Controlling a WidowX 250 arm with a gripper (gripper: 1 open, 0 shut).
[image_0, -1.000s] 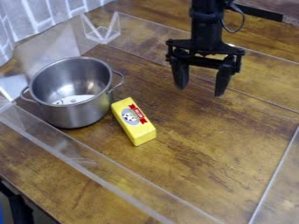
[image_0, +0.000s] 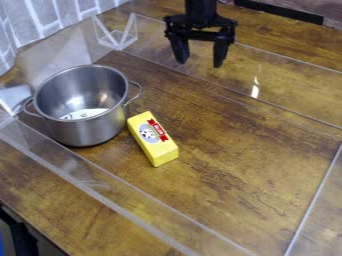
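Note:
My gripper (image_0: 201, 45), black, is high in the camera view at the back of the table, above bare wood with its two fingers pointing down and apart. I see nothing held between them. A steel pot (image_0: 80, 125) with two handles stands at the left, with something white on its inside bottom. A yellow box (image_0: 158, 150) with a red and white label lies to the right of the pot, well away from my gripper.
The wooden table (image_0: 241, 170) is clear in the middle and on the right. Transparent strips or panels run along its back, left, front and right sides.
My gripper has moved back and to the left, away from the camera, and looks smaller. The pot and the yellow box are unmoved.

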